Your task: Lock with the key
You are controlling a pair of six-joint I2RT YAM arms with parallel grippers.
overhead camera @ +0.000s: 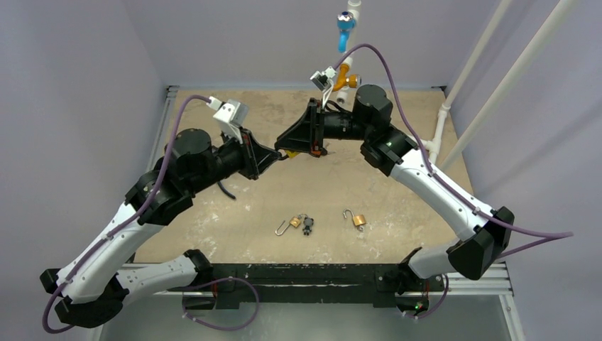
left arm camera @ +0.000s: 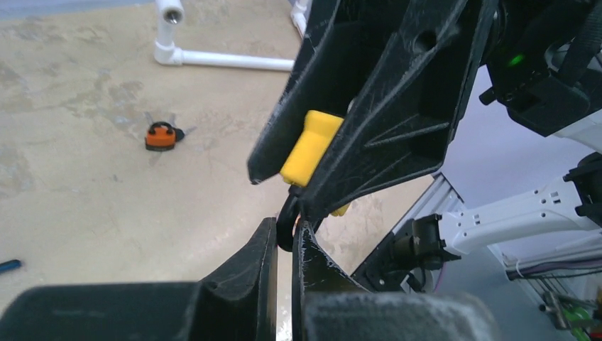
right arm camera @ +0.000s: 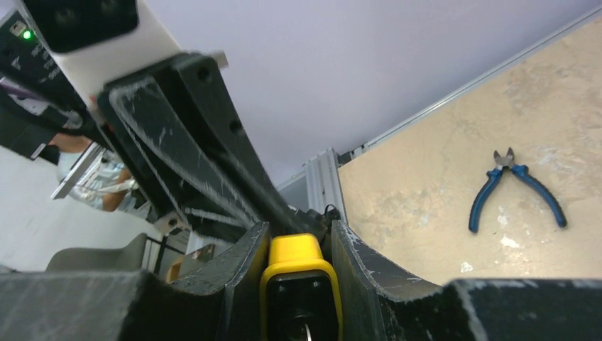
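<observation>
Between the two arms, above the table, is a yellow padlock point(overhead camera: 292, 154) with a black shackle point(left arm camera: 285, 224). My right gripper is shut on its yellow body point(right arm camera: 295, 249), one finger on each side. From the other side, my left gripper reaches the shackle, and its fingertips are closed on part of the loop. The fingers hide where the shackle meets the body, so I cannot tell whether it is fully seated. No key can be made out clearly in the views of this moment.
Two brass padlocks point(overhead camera: 294, 222) point(overhead camera: 359, 221) and a small dark object point(overhead camera: 307, 226) lie near the table's front. An orange padlock point(left arm camera: 160, 137) rests farther back. Blue-handled pliers lie on the left side. White pipes point(overhead camera: 438, 135) border the right.
</observation>
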